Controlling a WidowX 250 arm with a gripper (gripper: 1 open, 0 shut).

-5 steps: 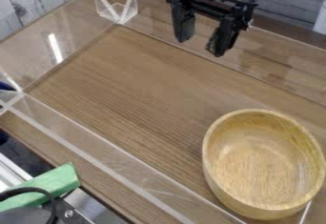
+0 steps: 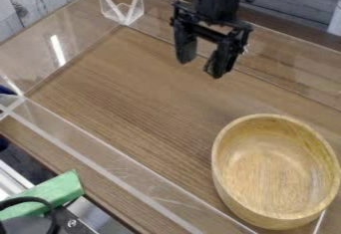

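Note:
My black gripper hangs over the back middle of the wooden table, pointing down, with its fingers apart and nothing visible between them. A large empty cream bowl rests at the front right, well apart from the gripper.
The wooden table top is mostly clear across the middle and left. A small clear plastic object stands at the back left. A green object lies at the front-left corner beside dark cables, outside the table's clear plastic edging.
The gripper has moved a little toward the front and left, lower in the view, and more of the arm above it shows. The bowl is unchanged.

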